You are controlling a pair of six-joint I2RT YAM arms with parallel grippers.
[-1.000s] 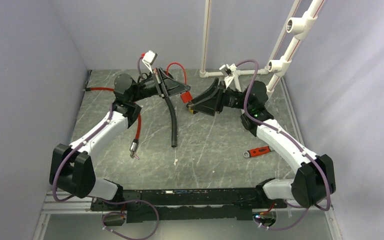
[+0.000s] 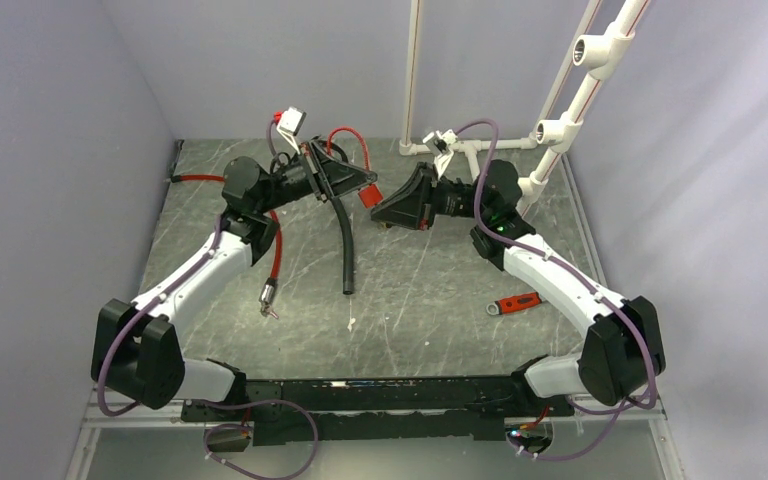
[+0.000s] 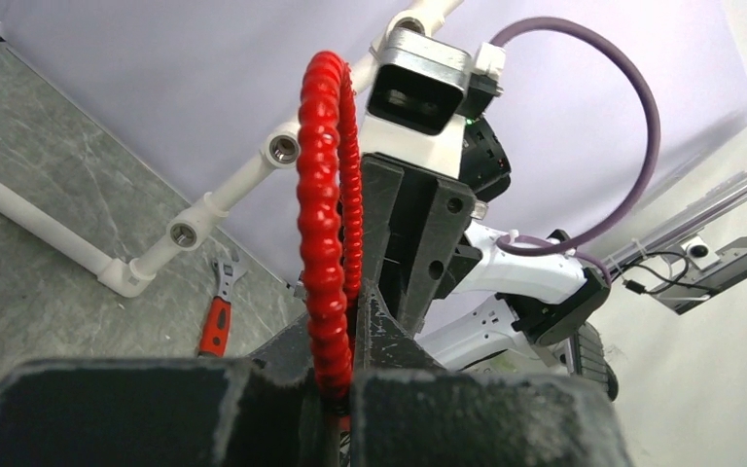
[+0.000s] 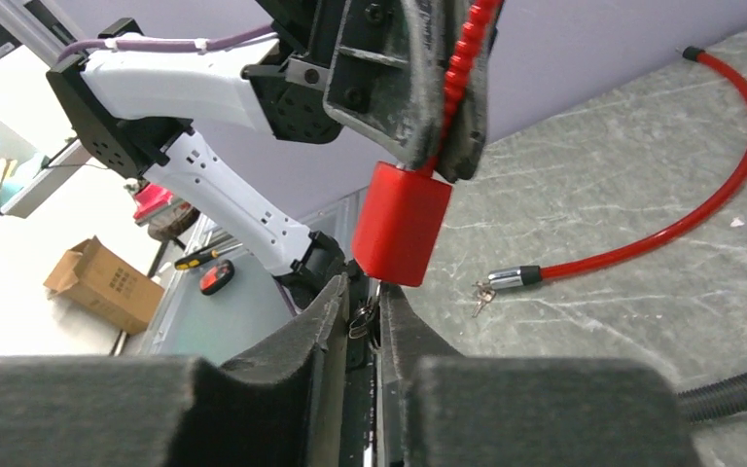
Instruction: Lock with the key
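Note:
A red padlock (image 2: 371, 195) with a long red-coated shackle (image 3: 323, 204) hangs in mid-air. My left gripper (image 2: 372, 180) is shut on it at the shackle's lower end, and the loop rises above the fingers. In the right wrist view the lock body (image 4: 402, 226) tilts, its underside toward my right gripper. A small metal key with a ring (image 4: 361, 319) shows at the right fingertips, just beneath the lock. The right fingers stand slightly apart, a narrow gap showing between them. How deep the key sits in the lock is hidden.
A red cable lock (image 4: 632, 255) with its own keys (image 4: 483, 296) lies on the grey floor. A black corrugated hose (image 2: 347, 250) is below the left arm. The red-handled wrench (image 2: 516, 303) rests right of centre, and white pipes (image 2: 550, 150) stand at the back right.
The right gripper has shifted slightly left and its fingers have drawn closer together. The left arm and padlock have moved only a little to the left.

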